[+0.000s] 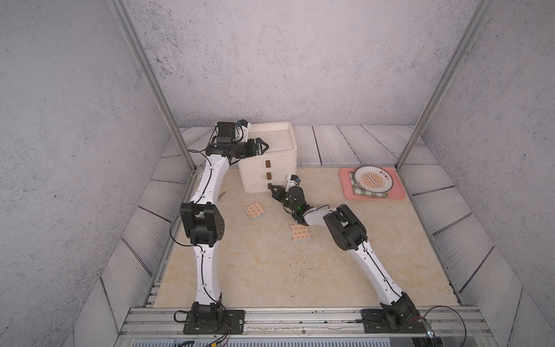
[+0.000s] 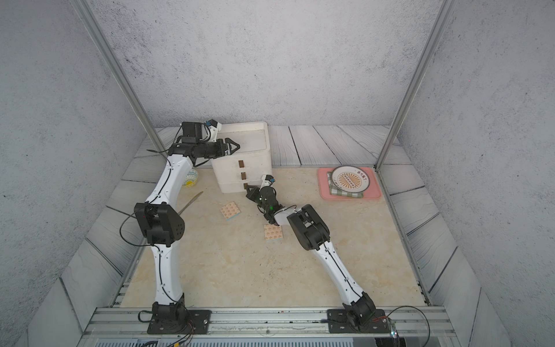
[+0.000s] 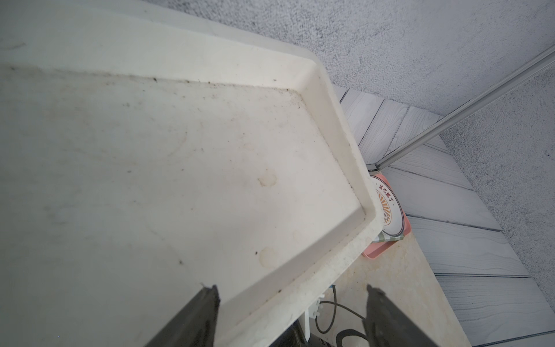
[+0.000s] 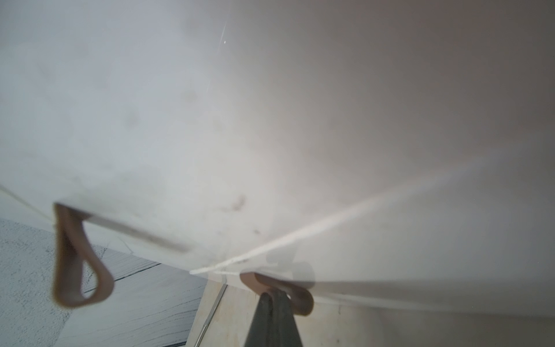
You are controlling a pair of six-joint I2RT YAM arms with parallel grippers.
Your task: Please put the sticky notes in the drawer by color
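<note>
A white drawer unit [image 1: 254, 173] with brown pull tabs stands at the back. Two patterned sticky-note pads lie on the table: one [image 1: 255, 210] in front of the unit, another [image 1: 300, 232] nearer. My left gripper [image 1: 261, 147] is over the unit's top tray, fingers apart in the left wrist view, nothing between them. My right gripper [image 1: 274, 188] is shut at the lowest pull tab [image 4: 300, 297]; whether the tab is pinched cannot be told.
A pink tray [image 1: 397, 190] with a plate [image 1: 373, 178] and checked cloth sits at the back right. A bowl [image 2: 189, 179] is left of the unit. The front table area is clear.
</note>
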